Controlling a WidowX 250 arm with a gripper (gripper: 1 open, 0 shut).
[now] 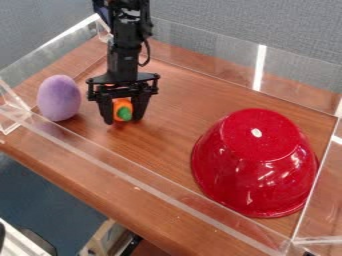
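My black gripper is low over the wooden table, left of centre, around a small orange object with a green round part. Whether the fingers are closed on it is hard to tell. A purple egg-shaped object stands just to the left. A large upturned red bowl rests at the right.
Clear plastic walls edge the wooden table. Open wood lies between the gripper and the bowl and behind the bowl. The table's front edge drops to a dark floor at lower left.
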